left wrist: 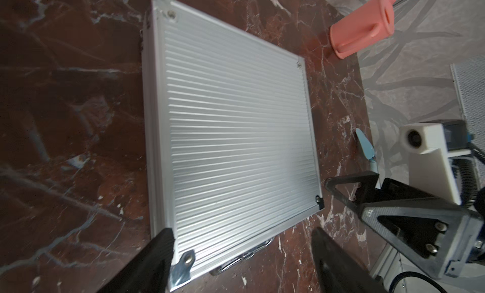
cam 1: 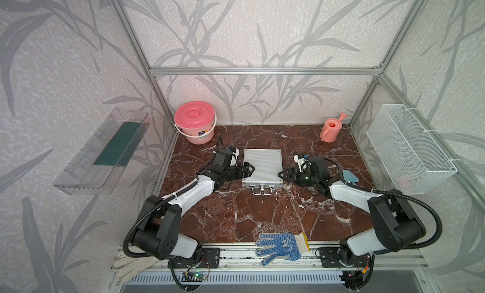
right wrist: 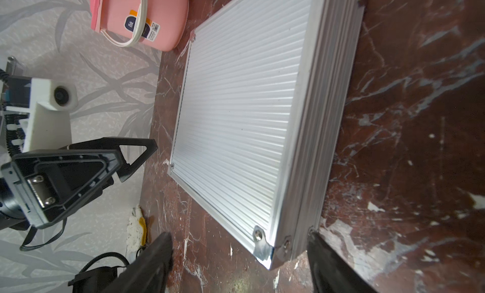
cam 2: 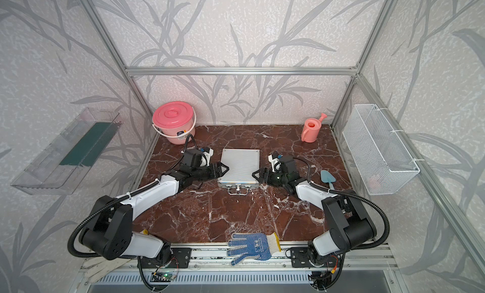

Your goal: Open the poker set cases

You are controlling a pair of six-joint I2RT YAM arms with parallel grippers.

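Note:
The silver ribbed case [cam 1: 262,164] lies flat at the middle of the table, its lid down. Its carrying handle [cam 1: 261,191] and latches face the front. My left gripper [cam 1: 247,170] is at the case's left side near the front, and my right gripper [cam 1: 286,174] is at the right side near the front corner. In the left wrist view, the fingers [left wrist: 146,265] stand apart with nothing gripped. Likewise, the right wrist view shows parted fingers [right wrist: 331,262], one close to the case's front corner; whether it touches is unclear.
A pink lidded bucket [cam 1: 196,123] stands at the back left, a pink watering can [cam 1: 331,129] at the back right. A small teal trowel [cam 1: 349,176] lies behind the right arm. A blue glove lies along the front edge. The table before the case is otherwise clear.

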